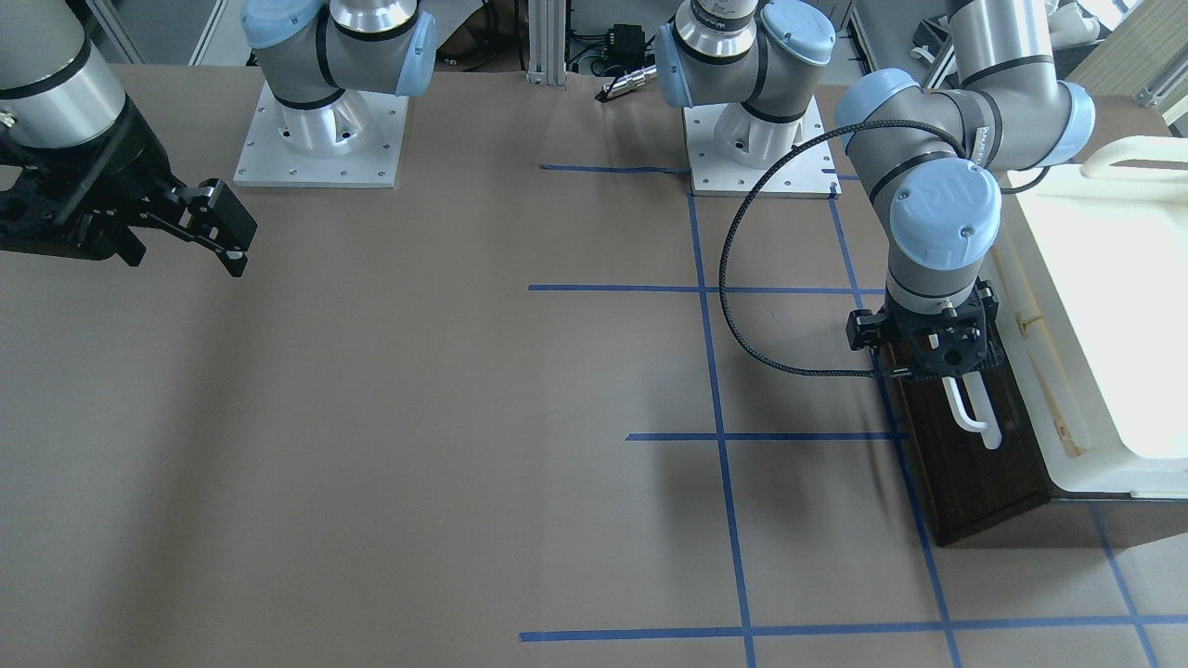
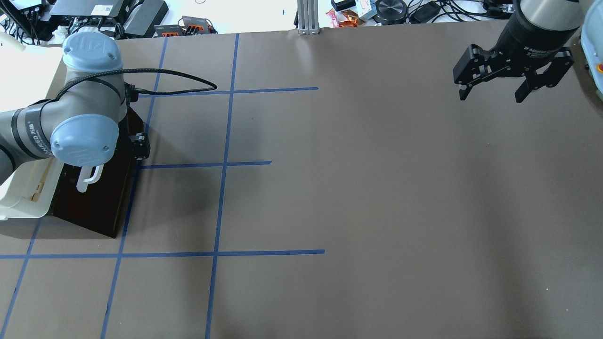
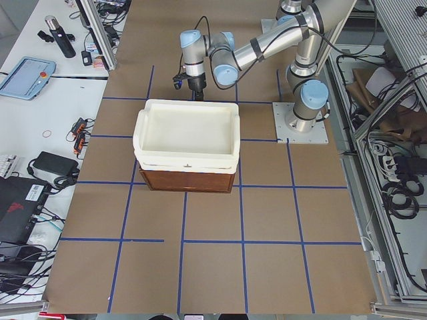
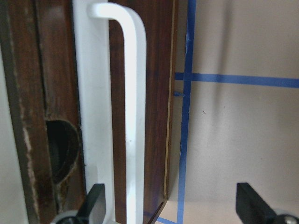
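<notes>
My gripper stands open over a white bar handle (image 4: 135, 116) on the dark wooden side of a box (image 4: 159, 93). In the wrist view the handle lies between the two fingertips, nearer the left one. In the front view the gripper's black housing covers the handle's upper part, and its lower part (image 1: 987, 423) shows below. In the top view the arm hides much of the handle (image 2: 90, 178). The white bin (image 3: 187, 130) sits on the wooden box, with a round cutout beside the handle in the wrist view.
Taped blue grid lines cover the table (image 1: 445, 445), which is clear beside the box. Another black gripper (image 2: 511, 73) hangs at the opposite side, far from the box. Other arm bases (image 1: 317, 156) stand at the back.
</notes>
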